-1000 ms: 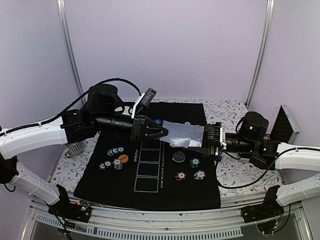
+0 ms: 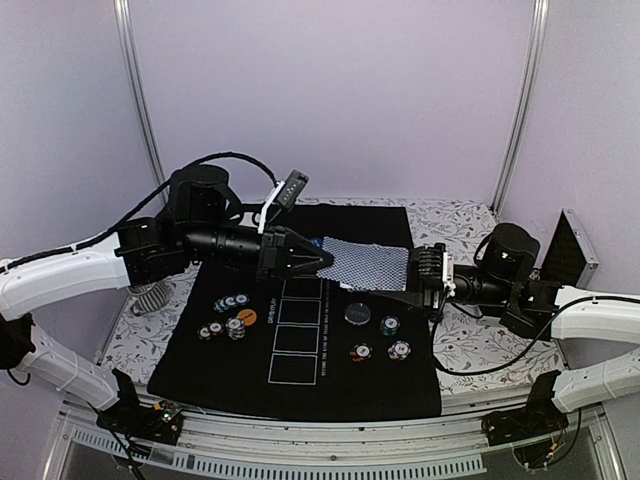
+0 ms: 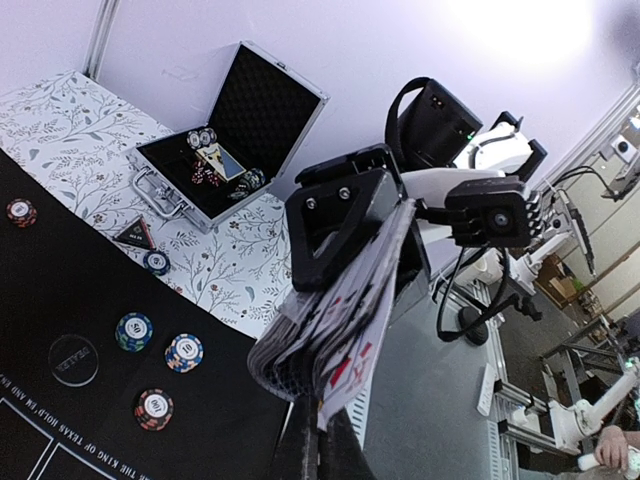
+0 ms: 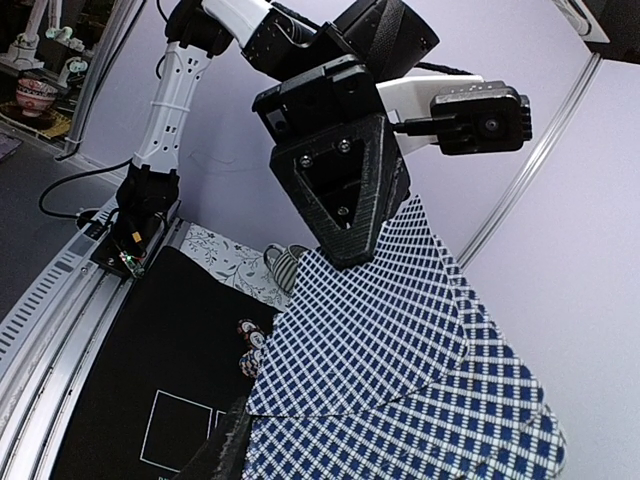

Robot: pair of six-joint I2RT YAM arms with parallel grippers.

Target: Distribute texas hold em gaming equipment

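A deck of blue-and-white checked playing cards [image 2: 365, 265] hangs above the mat between my two grippers. At its left end my left gripper [image 2: 326, 259] is shut on a thin edge of the cards. My right gripper [image 2: 410, 283] clasps the other end, where the left wrist view shows a loose, bent stack of cards [image 3: 335, 330] between its fingers. Seen from the right wrist, the checked backs [image 4: 370, 335] lie fanned out of line, and the far end meets a left finger [image 4: 350, 235]. How many cards each gripper holds is hidden.
Below lies the black mat [image 2: 220, 370] with chips [image 2: 235, 327], an orange disc [image 2: 247, 317] and a clear dealer disc [image 3: 73, 360]. An open silver case [image 3: 160, 190] stands at the right. A striped cup [image 2: 150, 298] is at the left edge.
My left gripper has crept slightly left, and the cards' left end has shifted with it. The shine on the cards has faded. The right arm looks nearly still.
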